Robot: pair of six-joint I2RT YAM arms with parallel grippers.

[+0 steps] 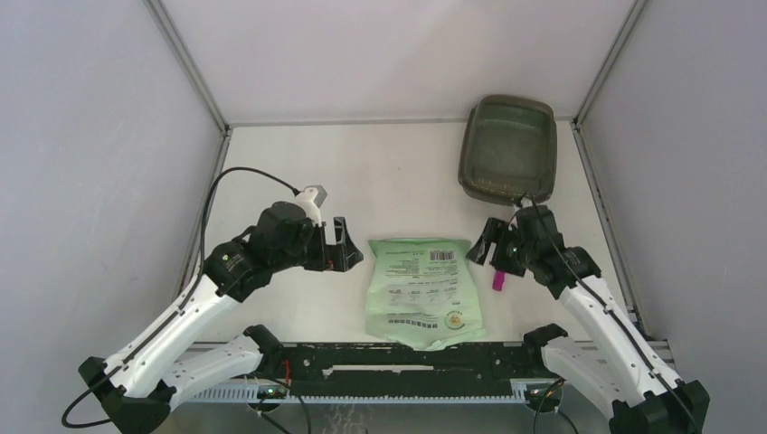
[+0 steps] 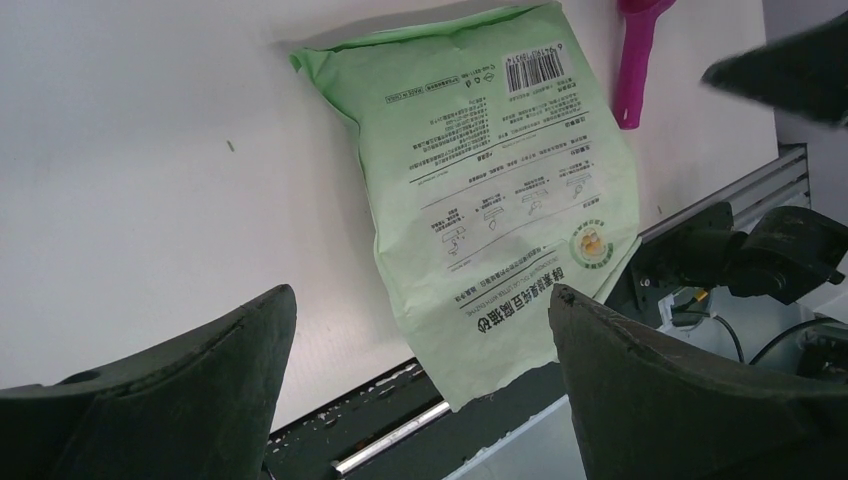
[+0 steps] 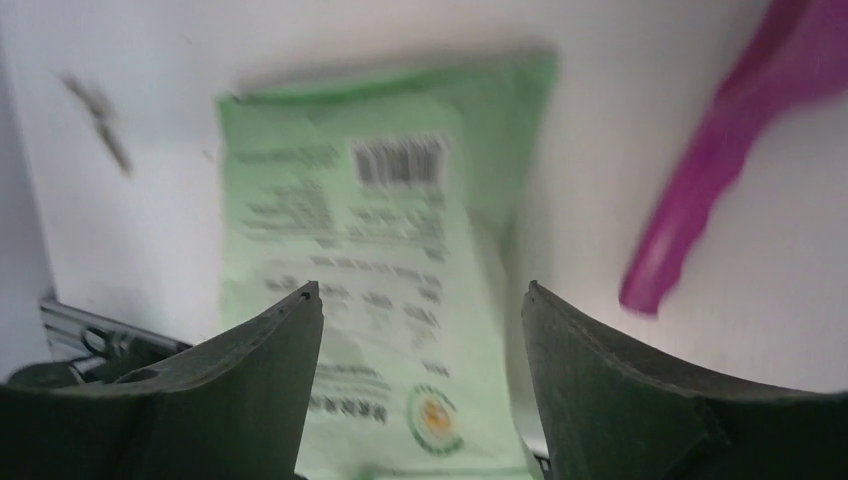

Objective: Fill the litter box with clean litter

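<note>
A green litter bag (image 1: 421, 294) with printed text lies flat near the table's front edge; it fills the middle of the left wrist view (image 2: 490, 190). The empty dark litter box (image 1: 508, 149) stands at the back right. Left of the bag, my left gripper (image 1: 348, 242) is open and holds nothing. Over the bag's back right corner is my right gripper (image 1: 479, 250), also open, with nothing held; the bag (image 3: 340, 220) shows beyond its fingers (image 3: 285, 345), blurred.
A magenta scoop (image 1: 498, 280) lies right of the bag, mostly hidden under the right arm in the top view; its handle (image 2: 632, 70) shows in the left wrist view. The table's left and back middle are clear. Walls close in the sides.
</note>
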